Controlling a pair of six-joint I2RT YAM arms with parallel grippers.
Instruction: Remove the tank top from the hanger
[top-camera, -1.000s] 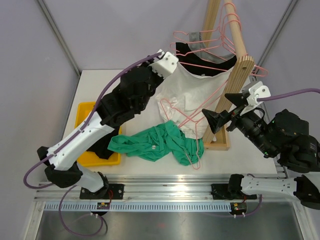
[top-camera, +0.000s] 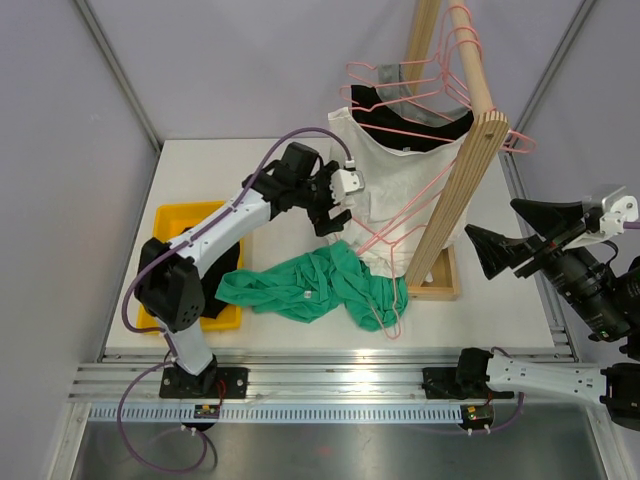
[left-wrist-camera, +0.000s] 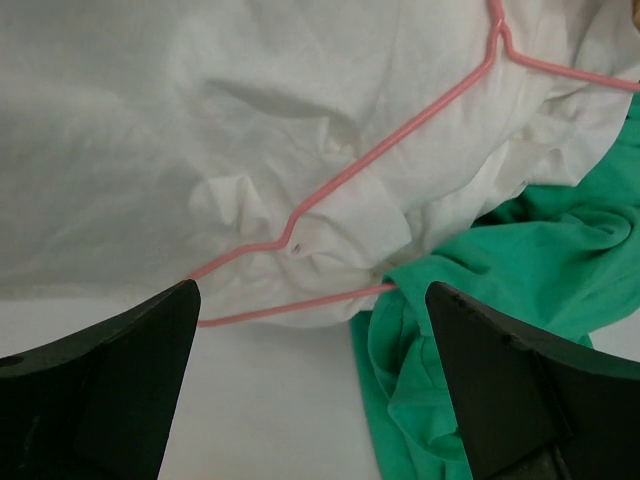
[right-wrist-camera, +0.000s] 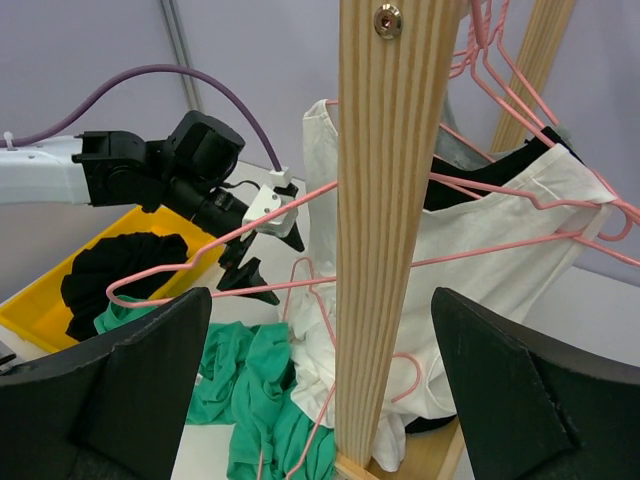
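The white tank top (top-camera: 390, 170) hangs on the wooden rack (top-camera: 465, 180), with pink hangers across and beside it. My left gripper (top-camera: 335, 215) is open at the lower left of the white fabric; in the left wrist view two pink wires (left-wrist-camera: 340, 180) cross the fabric beyond its fingers. A green garment (top-camera: 300, 285) lies on the table below. My right gripper (top-camera: 485, 250) stands open right of the rack, facing the front post (right-wrist-camera: 375, 230) and the hangers. Neither gripper has anything between its fingers.
A yellow bin (top-camera: 230, 318) with black cloth is at the left. More hangers, black and grey garments hang at the top of the rack. A wooden base (top-camera: 435, 292) sits at the post's foot. Bare table lies at the front and at the right.
My left arm has come lower, its gripper moving down onto the lower left of the white fabric. The right arm has pulled back rightward from the post since a second ago.
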